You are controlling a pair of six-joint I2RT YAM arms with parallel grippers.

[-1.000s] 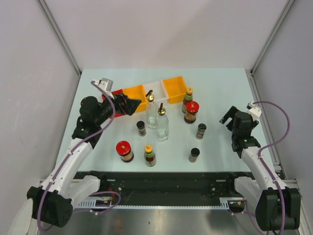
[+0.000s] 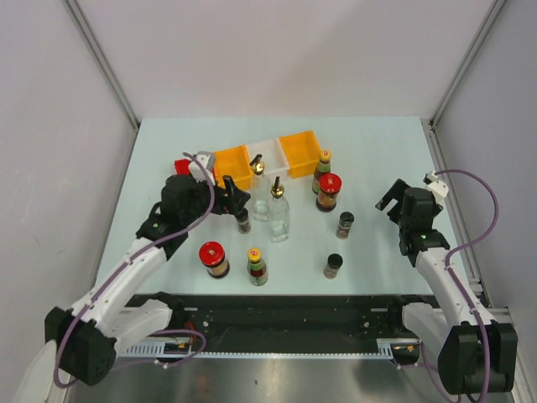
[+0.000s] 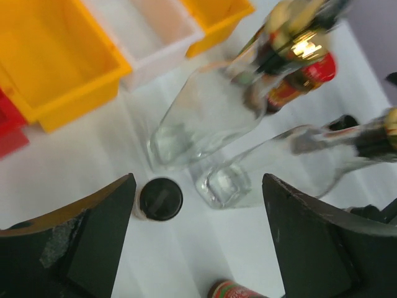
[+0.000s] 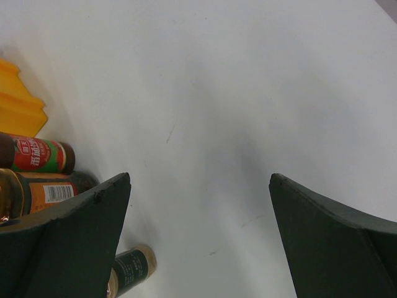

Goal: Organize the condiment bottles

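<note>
Just above a small black-capped shaker (image 2: 243, 222), my left gripper (image 2: 236, 198) has its fingers parted. The left wrist view shows that shaker's round black top (image 3: 160, 199) between the fingers, ahead of the tips, with nothing gripped. Two clear glass bottles with gold pourers, one nearer the bins (image 2: 260, 197) and one nearer the front (image 2: 279, 218), stand right of it. A red-lidded jar (image 2: 214, 259) and a yellow-capped sauce bottle (image 2: 257, 267) are toward the front. Far right, my right gripper (image 2: 393, 201) hangs open and empty above the table.
Along the back runs a row of red, yellow (image 2: 235, 167) and white (image 2: 268, 154) bins, ending in another yellow bin (image 2: 300, 154). A sauce bottle (image 2: 321, 170), a red-lidded jar (image 2: 328, 193) and two shakers, a farther one (image 2: 345, 225) and a nearer one (image 2: 333, 266), stand right of centre. The table's right side is otherwise clear.
My left gripper has come from beside the yellow bin toward the front, to over the black-capped shaker. The right arm has barely shifted, and the bottles stand where they were.
</note>
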